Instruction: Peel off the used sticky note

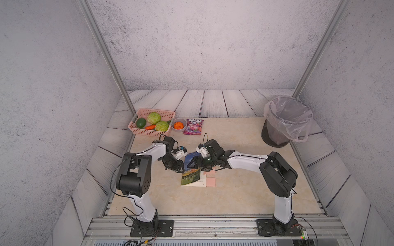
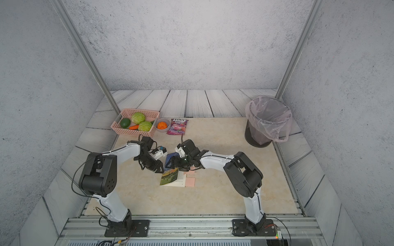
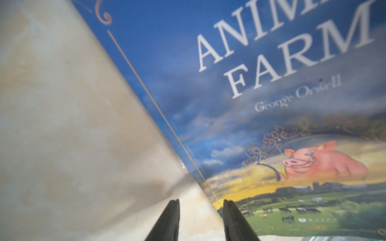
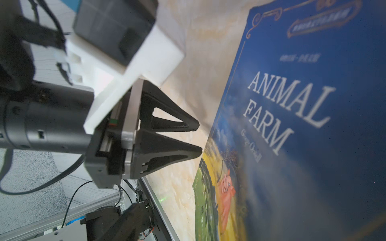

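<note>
The Animal Farm book (image 1: 190, 177) lies mid-table, its cover lifting off the pale page at the lower right in the top views. Pink sticky notes (image 2: 190, 182) stick out from its right side. My right gripper (image 1: 195, 163) is over the cover; its fingers are not clearly visible, and whether it grips the cover is unclear. My left gripper is at the book's left edge, part open with nothing between its fingers; the right wrist view shows it beside the cover's edge.
A pink basket (image 1: 139, 130) of vegetables, a bowl (image 1: 184, 127) and a snack bag (image 1: 193, 126) stand at the back. A lined bin (image 1: 287, 121) stands at the back right. The front table is clear.
</note>
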